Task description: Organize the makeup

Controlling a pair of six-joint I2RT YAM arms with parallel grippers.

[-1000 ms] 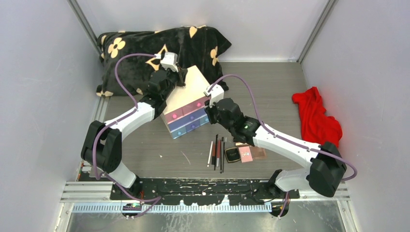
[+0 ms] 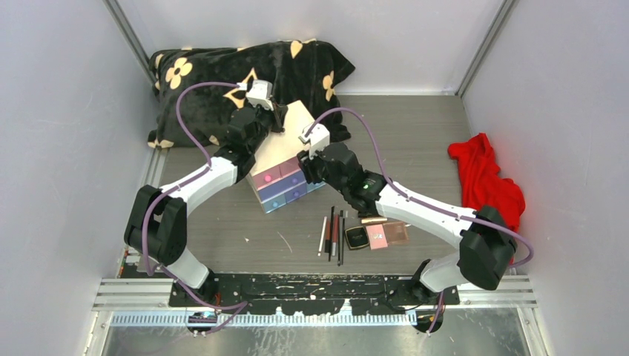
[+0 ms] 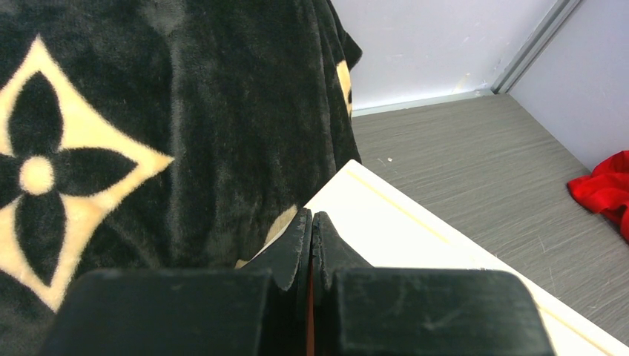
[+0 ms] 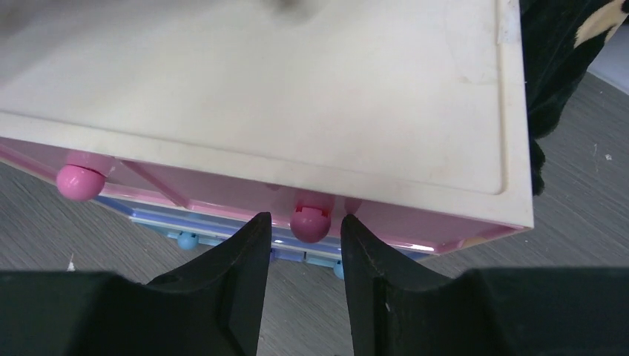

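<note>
A white-topped organizer (image 2: 279, 139) with pink, blue and light-blue drawers stands angled at back centre. My left gripper is shut, nothing showing between its fingers, at the far part of the white top. My right gripper is open, its fingers either side of a round pink knob (image 4: 310, 225) on a top drawer, not closed on it. Another pink knob (image 4: 80, 180) shows to its left. Makeup pencils and brushes (image 2: 330, 236), a black compact (image 2: 357, 236), a pink case (image 2: 376, 236) and a brown palette (image 2: 397, 231) lie in front.
A dark patterned blanket (image 2: 197, 80) is bunched behind the organizer. A red cloth (image 2: 483, 178) lies at the right. Grey floor is clear at the back right and front left. Walls bound both sides.
My right gripper has moved a little up and left in the top view, closer to the drawer knob. The left arm and organizer have not visibly moved.
</note>
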